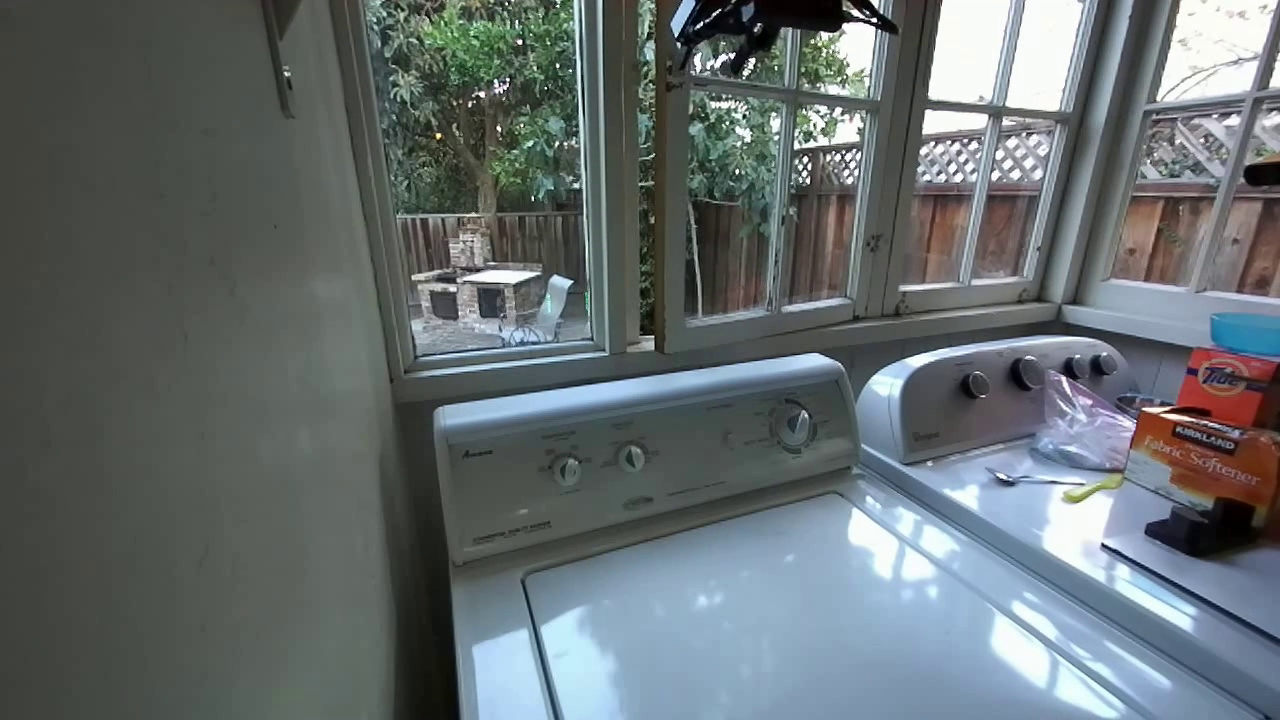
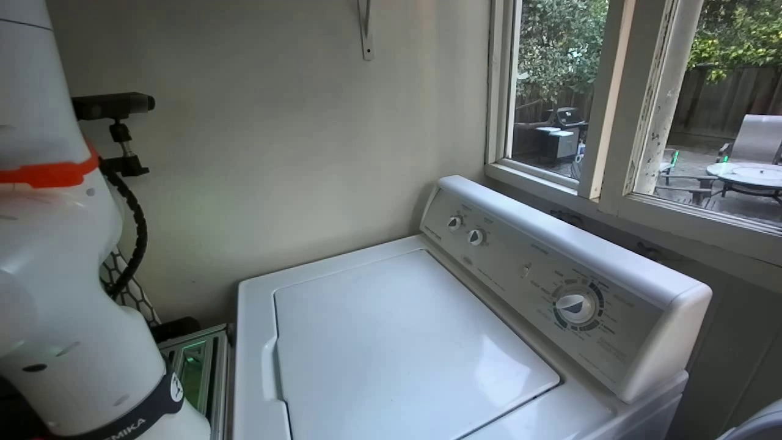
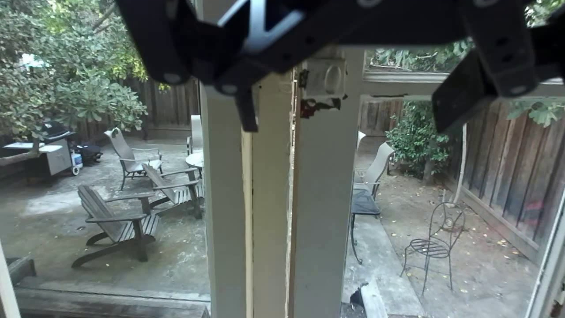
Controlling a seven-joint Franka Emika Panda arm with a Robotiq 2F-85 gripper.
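Observation:
My black gripper is open at the top of the wrist view, its two fingers wide apart and nothing held between them. Behind that gap is a white window frame with peeling edges, bearing a metal latch plate (image 3: 324, 77). In exterior view 1 the gripper (image 1: 717, 58) hangs high, in front of the upper part of a paned window sash (image 1: 674, 240) that stands ajar. Whether a finger touches the sash cannot be told. Exterior view 2 shows the white arm (image 2: 58, 278) at the left but not the gripper.
Below the windows stands a white washer (image 1: 720, 624) with a raised control panel (image 1: 684, 450). To its right, a second machine (image 1: 996, 396) carries a plastic bag (image 1: 1080, 426), a spoon, an orange fabric softener box (image 1: 1200, 462) and a Tide box (image 1: 1230, 386). A plain wall bounds the left.

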